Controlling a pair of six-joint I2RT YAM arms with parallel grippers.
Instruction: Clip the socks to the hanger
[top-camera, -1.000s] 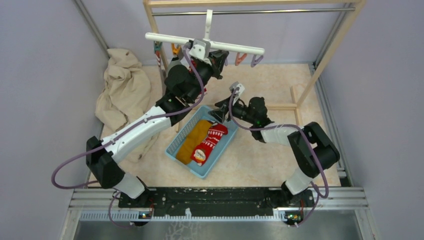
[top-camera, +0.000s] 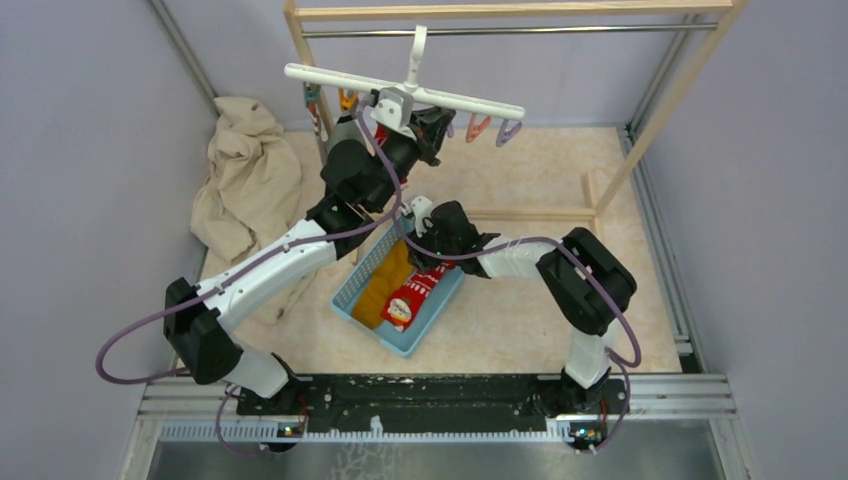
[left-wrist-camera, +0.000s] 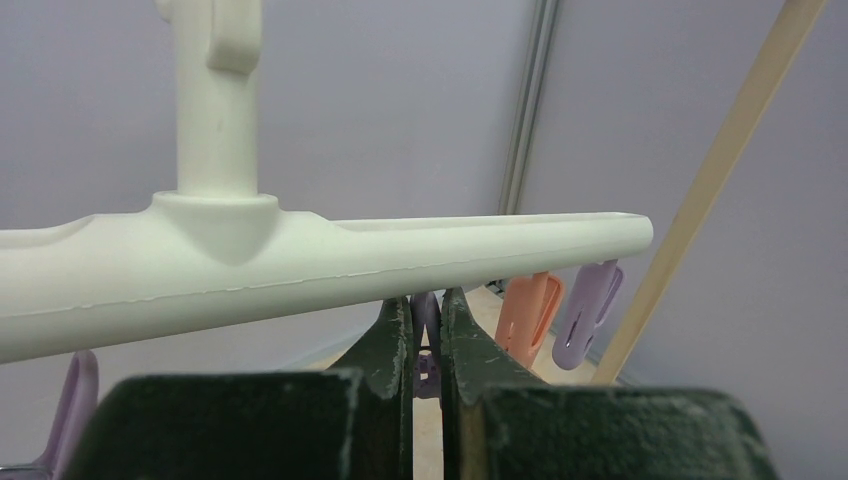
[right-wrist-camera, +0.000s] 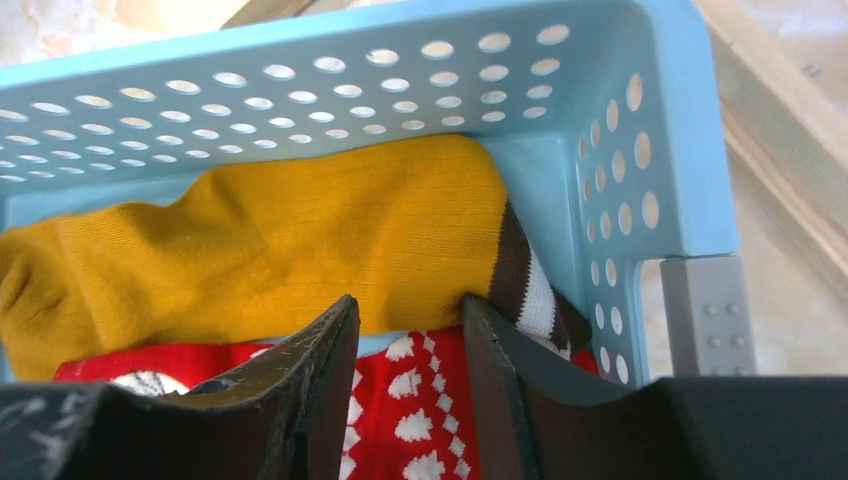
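Observation:
The white hanger hangs by its hook from the metal rod, my left gripper shut on one of the purple clips beneath its bar. Pink and purple clips hang to the right. Below, my right gripper is part open over the blue basket, low over a mustard sock with a dark and white cuff and a red patterned sock. Whether cloth is between its fingers is unclear. Other clips and hanging items at the hanger's left are mostly hidden by my left arm.
A wooden rack with a metal rod stands behind. Beige cloth lies at the left. The board right of the basket is mostly clear.
My right gripper has come left and down into the basket. The hanger and left arm have shifted slightly toward the front.

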